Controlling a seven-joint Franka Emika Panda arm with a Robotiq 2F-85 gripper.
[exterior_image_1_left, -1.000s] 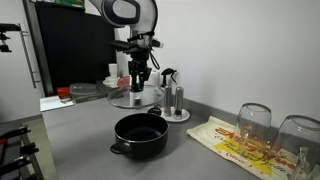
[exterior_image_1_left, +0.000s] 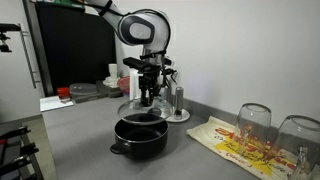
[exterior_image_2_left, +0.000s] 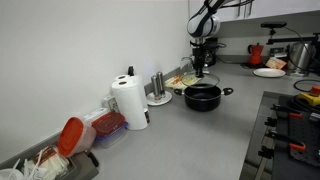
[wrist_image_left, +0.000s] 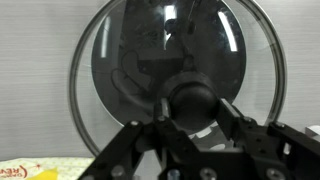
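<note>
A clear glass lid (wrist_image_left: 88, 100) with a metal rim hangs from my gripper, which is shut on its round black knob (wrist_image_left: 193, 103). Beneath it stands a black pot (exterior_image_1_left: 141, 139) on the grey table; through the glass the wrist view shows its dark round inside. In exterior view 1 the lid lies just over the pot's opening, slightly tilted and towards its back. Exterior view 2 shows the lid (exterior_image_2_left: 196, 74) above the pot (exterior_image_2_left: 203, 98), its edge raised. Whether the rims touch, I cannot tell.
Two upturned glass jars (exterior_image_1_left: 253, 126) stand at the right, beside a yellow and red printed bag (exterior_image_1_left: 233, 143). Shakers (exterior_image_1_left: 179, 101) on a white plate are behind the pot. A paper towel roll (exterior_image_2_left: 131, 103) stands farther along the table. The table's front stretch is free.
My gripper has carried the lid to the right and down, from behind and left of the pot to over its opening. The pot stays in place.
</note>
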